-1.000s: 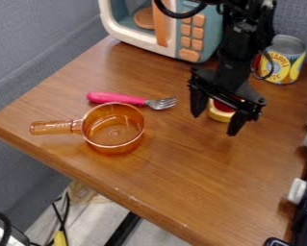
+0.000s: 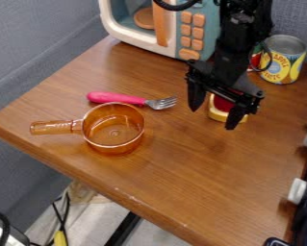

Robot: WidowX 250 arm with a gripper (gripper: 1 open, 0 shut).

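Observation:
My black gripper [image 2: 215, 100] reaches down at the right middle of the table, over a small yellow object with a red top [image 2: 225, 110]. Its fingers stand apart, one on the left of the object and one at its right; whether they touch it is unclear. Part of the object is hidden behind the gripper.
An orange translucent pan [image 2: 114, 140] and a pink-handled fork [image 2: 118, 99] lie to the left. A toy microwave [image 2: 139, 29] stands at the back, a yellow can [image 2: 284, 65] at the back right, and a dark appliance with white knobs [image 2: 301, 215] along the right edge. The front middle is clear.
My gripper has shifted slightly up and to the left around the yellow object. The other things have stayed in place.

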